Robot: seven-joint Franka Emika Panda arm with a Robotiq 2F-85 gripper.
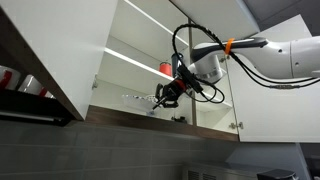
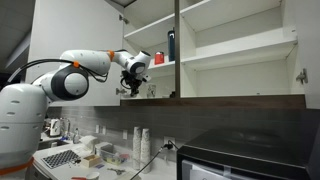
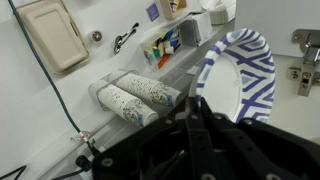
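A white plate with a blue lattice border (image 3: 235,75) fills the upper right-centre of the wrist view. At its near rim my dark gripper is shut; whether the rim is between the fingertips cannot be made out. Exterior view 1 has a pale dish (image 1: 140,103) just left of the gripper (image 1: 165,98), above the brown edge of the lowest cabinet shelf. From the side, the gripper (image 2: 130,86) points down at the cabinet opening, and the plate is not clear there.
A red container (image 1: 165,68) and a dark bottle (image 2: 171,46) stand on the shelf above. Below are stacked cups (image 2: 145,147), a box of packets (image 3: 162,47) and a black microwave (image 2: 245,150). Cabinet doors hang open; hinges (image 3: 306,75) show at right.
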